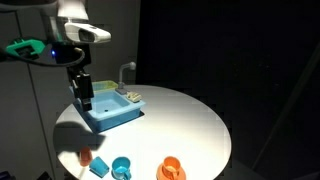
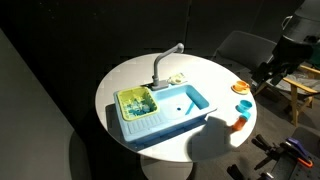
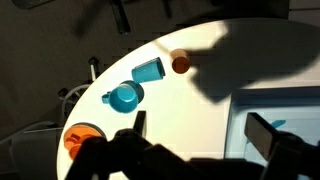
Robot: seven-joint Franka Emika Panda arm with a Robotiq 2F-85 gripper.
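My gripper (image 1: pixel 86 106) hangs open above the left side of the round white table, with nothing between its fingers; in the wrist view the fingers spread wide along the bottom. On the table below are a blue mug (image 1: pixel 121 167), a blue cup (image 3: pixel 148 70) that looks tipped on its side, and a small orange-brown cup (image 3: pixel 180 61). An orange mug (image 1: pixel 172 166) sits on an orange saucer (image 1: pixel 163 174). The light blue sink basin (image 2: pixel 165 119) stands beyond them, with a small blue item (image 2: pixel 190 108) inside.
A yellow-green rack (image 2: pixel 135 105) sits in one side of the basin. Behind it rises a grey faucet (image 2: pixel 167 62), with a yellowish item (image 2: pixel 177 78) beside its base. In exterior view 1, the right part of the tabletop (image 1: pixel 195 125) is clear.
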